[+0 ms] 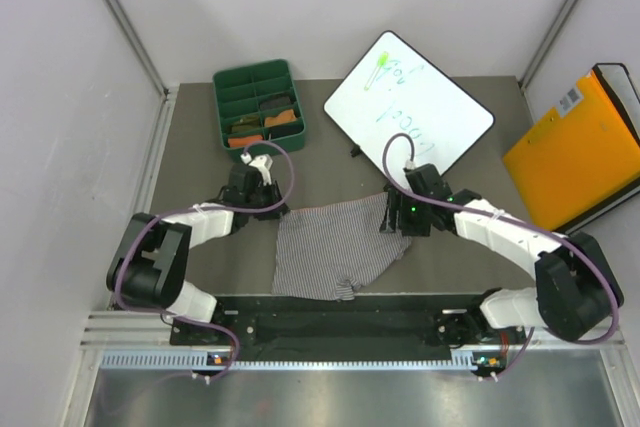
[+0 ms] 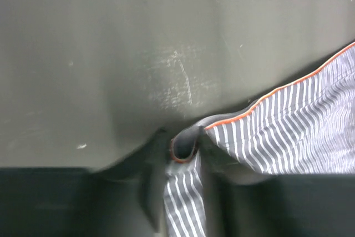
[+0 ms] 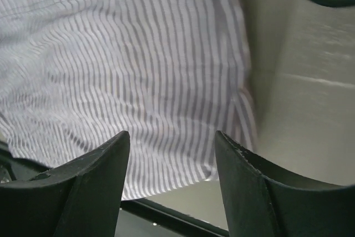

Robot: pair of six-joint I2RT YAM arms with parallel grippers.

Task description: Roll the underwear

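Note:
Grey-and-white striped underwear (image 1: 328, 242) with an orange waistband edge lies spread on the table, its lower part bunched. My left gripper (image 1: 283, 211) is at the underwear's upper left corner. In the left wrist view that gripper stands partly open, its blurred fingertips on either side of a small raised fold of the waistband (image 2: 183, 151); a firm hold does not show. Over the right part of the cloth is my right gripper (image 1: 389, 223). The right wrist view shows its fingers (image 3: 105, 162) wide apart above the striped fabric (image 3: 150, 81), nothing held.
Behind the left arm stands a green divided box (image 1: 233, 97) with rolled items in its front compartments. A tilted whiteboard (image 1: 400, 107) lies behind the right arm. At far right is a yellow binder (image 1: 570, 152). Bare table lies left of the underwear.

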